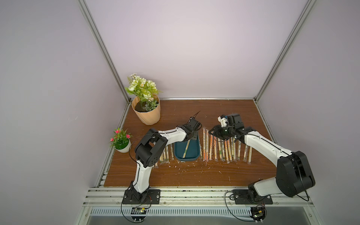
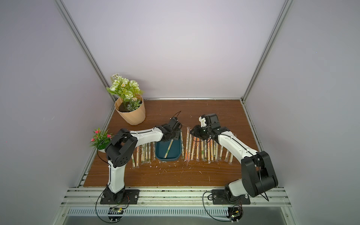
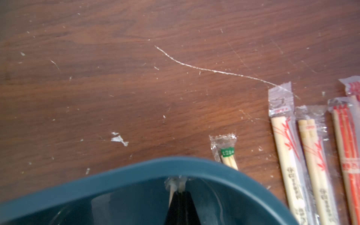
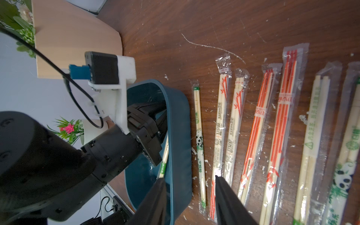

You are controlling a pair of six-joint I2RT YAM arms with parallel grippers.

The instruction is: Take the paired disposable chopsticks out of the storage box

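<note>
The dark teal storage box (image 1: pixel 190 153) holds a packet of paired chopsticks (image 1: pixel 186 149) with a green band, lying lengthwise. My left gripper is shut inside the box at its back wall, by the clear end of that packet; I cannot tell whether the wrapper is between its fingers. My right gripper hangs over the chopsticks to the right of the box, its fingers apart with nothing seen between them.
Rows of wrapped chopsticks (image 2: pixel 202 150) lie on both sides of the box. A large potted plant (image 1: pixel 148 114) stands at the back left, a small one (image 1: pixel 121 144) at the left. Table space (image 1: pixel 176 174) in front holds scattered scraps.
</note>
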